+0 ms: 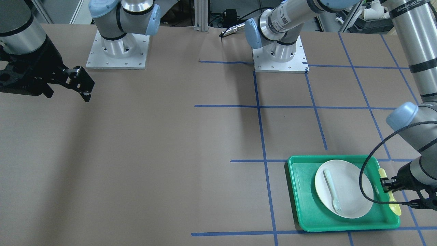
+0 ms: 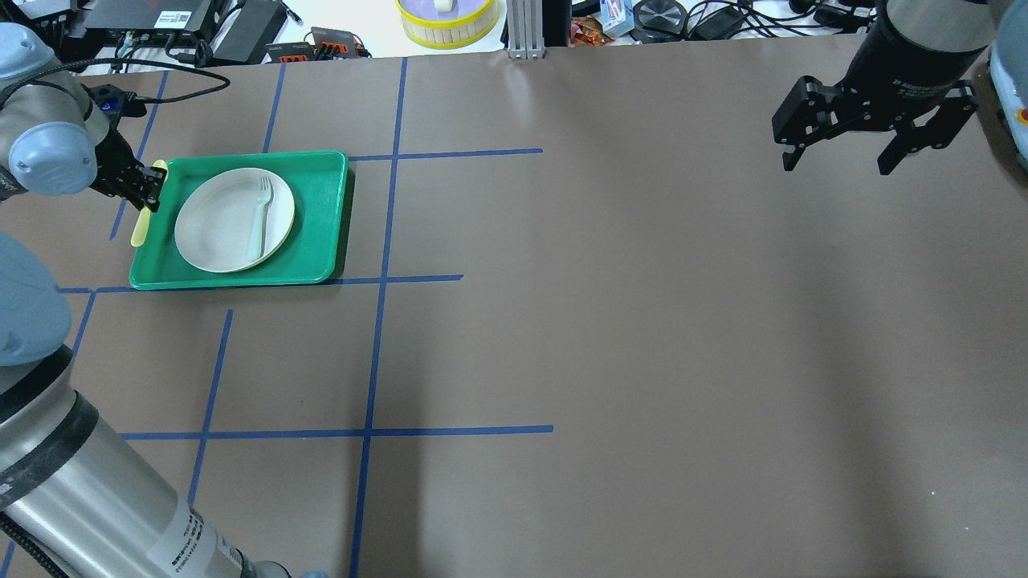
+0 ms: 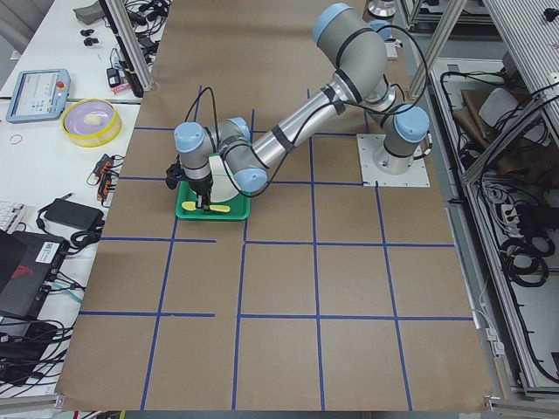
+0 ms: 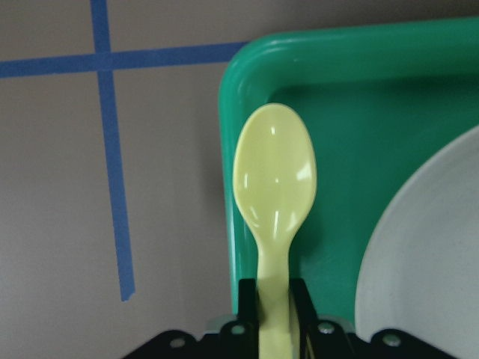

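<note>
My gripper is shut on the handle of a yellow plastic spoon, held over the edge of a green tray that is on the side away from the other arm. A white plate lies in the tray, with a pale fork on it. In the front view the spoon sticks out at the tray's right edge, partly hidden by the gripper. In the left wrist view its bowl lies above the tray's rim region, beside the plate.
A second arm's black gripper hangs over the opposite side of the table. The table between is bare apart from blue tape lines. Equipment and cables lie on a white bench beyond the table's edge.
</note>
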